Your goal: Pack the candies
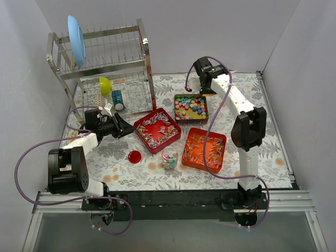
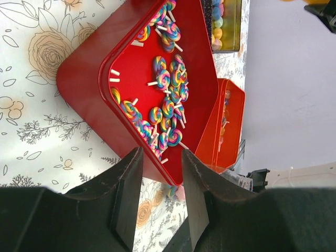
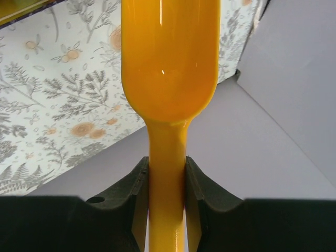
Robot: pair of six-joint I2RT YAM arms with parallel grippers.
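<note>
My right gripper is shut on the handle of an orange scoop [image 3: 169,63], above the back edge of a box of coloured round candies [image 1: 190,107]; the scoop is mostly hidden by the arm in the top view. My left gripper is part open and empty, left of a red tray of lollipops [image 1: 157,130]. An orange tray [image 1: 203,149] holding wrapped candies and a clear jar [image 1: 169,157] with some candies stand nearer the front; a red lid [image 1: 134,157] lies left of the jar.
A metal dish rack [image 1: 105,66] with a blue plate, yellow bowl and cup stands at back left. Walls [image 1: 294,105] bound the table; its right strip and front left are mostly clear.
</note>
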